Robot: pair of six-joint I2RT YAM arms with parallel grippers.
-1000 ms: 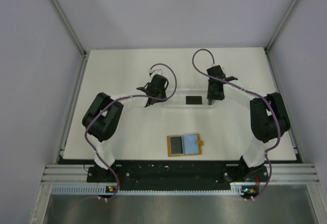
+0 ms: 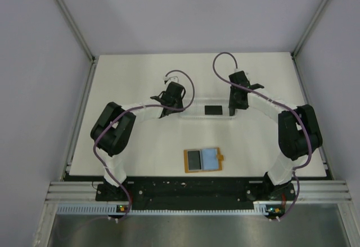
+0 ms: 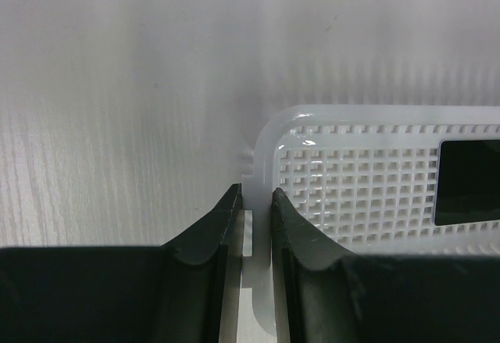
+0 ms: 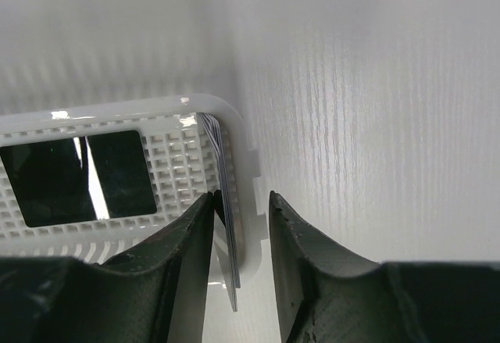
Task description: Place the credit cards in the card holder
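Note:
A white perforated tray [image 2: 193, 106] holds dark cards [image 4: 119, 177], lying flat toward its right side. My left gripper is shut on the tray's left end rim. At the right end my right gripper is part open; a thin card [image 4: 226, 202] tilts on edge along the inside of that end, against the left finger, its lower end reaching past the rim. A small wooden holder [image 2: 220, 160] with a grey and a blue part lies near the table's front edge.
The white table [image 2: 124, 67] is clear behind the tray and between the tray and the holder. Both arms reach in from the sides.
My right gripper has shifted slightly to the right over the last second. The left arm and the holder look unchanged.

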